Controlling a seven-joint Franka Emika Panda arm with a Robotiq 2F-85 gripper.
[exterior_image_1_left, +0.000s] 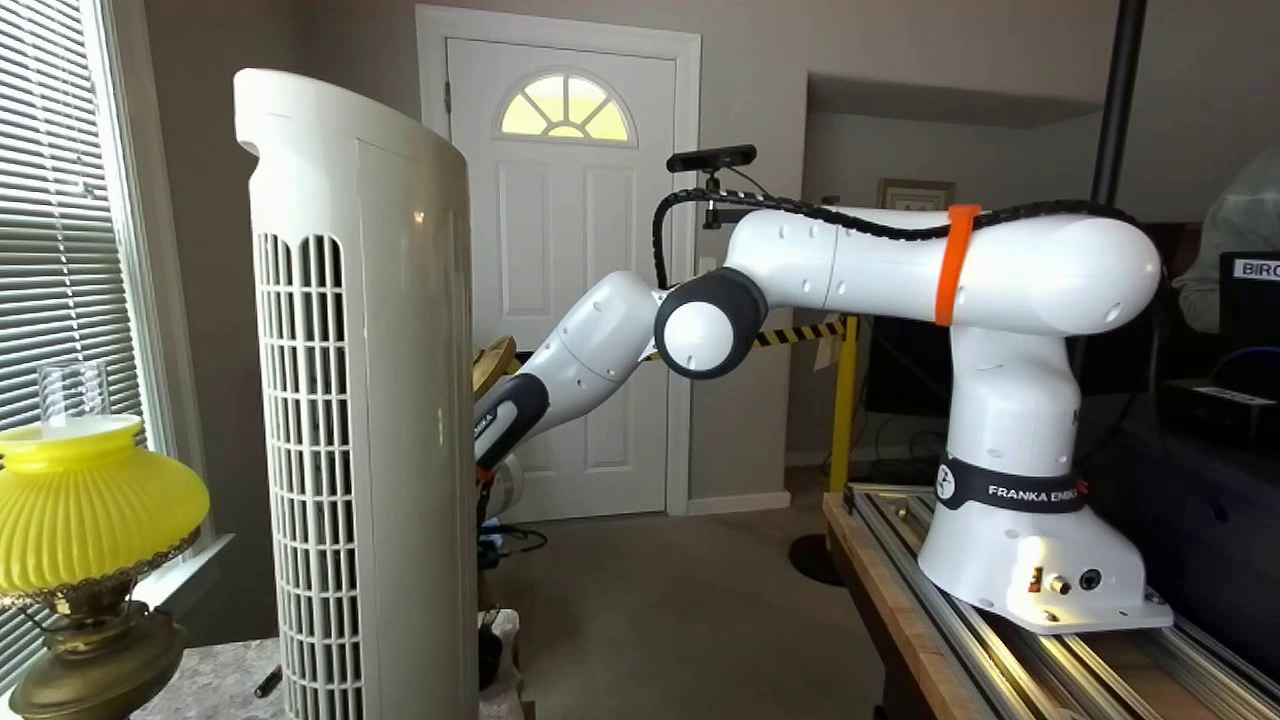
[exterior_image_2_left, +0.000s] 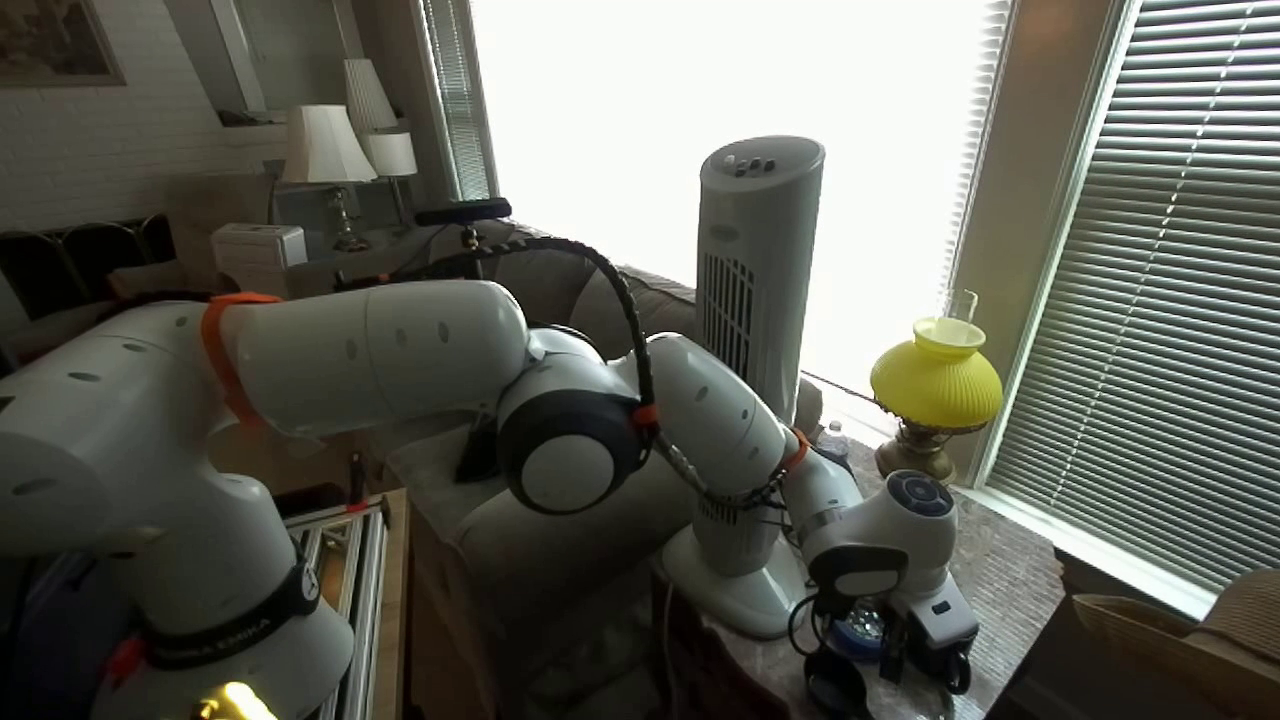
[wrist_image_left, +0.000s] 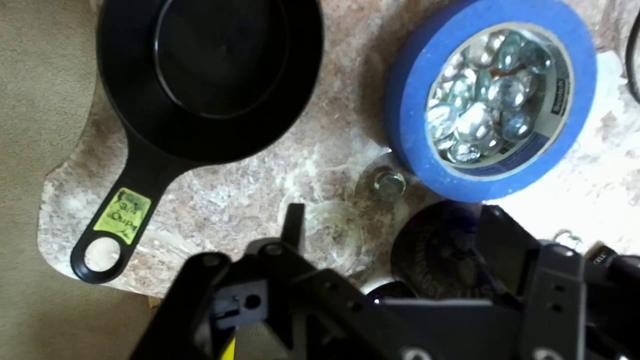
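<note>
In the wrist view my gripper is partly open, its two black fingers apart above a marbled tabletop (wrist_image_left: 240, 201). A dark round object with lettering (wrist_image_left: 435, 252) shows partly between them, nearer the right finger, which overlaps it in the picture. I cannot tell whether they touch. A blue tape roll (wrist_image_left: 414, 144) encircles several clear glass gems (wrist_image_left: 477, 120), beyond the fingertips. One loose gem (wrist_image_left: 390, 185) lies just outside the roll. Upper left is a black measuring cup (wrist_image_left: 225, 66) with a yellow label on its handle. Exterior view 1 hides the gripper behind the fan.
A tall tower fan (exterior_image_2_left: 758, 252) stands beside the arm on the table. Farther back is a yellow-shaded lamp (exterior_image_2_left: 936, 378) by the window. The table edge lies close to the measuring cup's handle. A cardboard box (exterior_image_2_left: 1152, 648) is at the right.
</note>
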